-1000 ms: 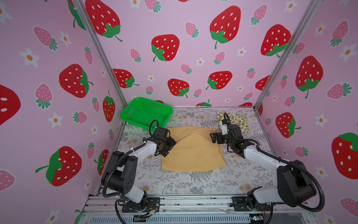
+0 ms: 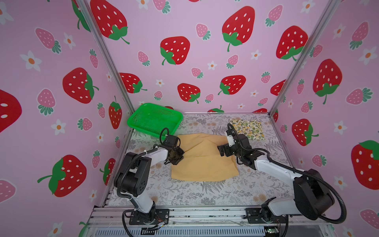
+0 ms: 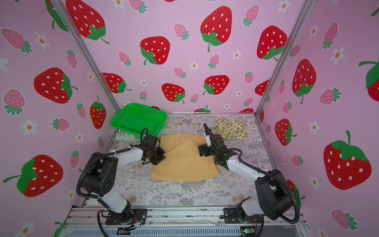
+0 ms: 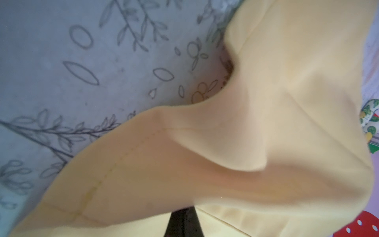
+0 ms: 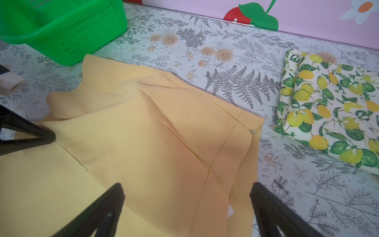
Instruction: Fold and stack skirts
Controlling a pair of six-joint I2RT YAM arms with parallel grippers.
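A yellow skirt [image 2: 203, 169] lies spread and partly rumpled in the middle of the table, with folds along its far half. My left gripper is at the skirt's left side, shut, its tips beneath or against a raised layer of cloth; nothing clear shows between them. My right gripper [image 2: 221, 150] hangs over the skirt's right part, open and empty, its two blurred fingertips apart over the fabric in the right wrist view. A lemon-print cloth [image 5: 319, 106], folded into a rectangle, lies at the back right, beside the yellow skirt.
A green plastic basket [image 2: 154, 118] stands empty at the back left, just behind the skirt. The floral table [image 2: 264, 177] is otherwise bare in front of the skirt and to its right. Pink strawberry-print walls close in the table at the back and sides.
My right gripper has moved left and slightly toward the front, over the skirt. My left gripper has shifted a little at the skirt's left side.
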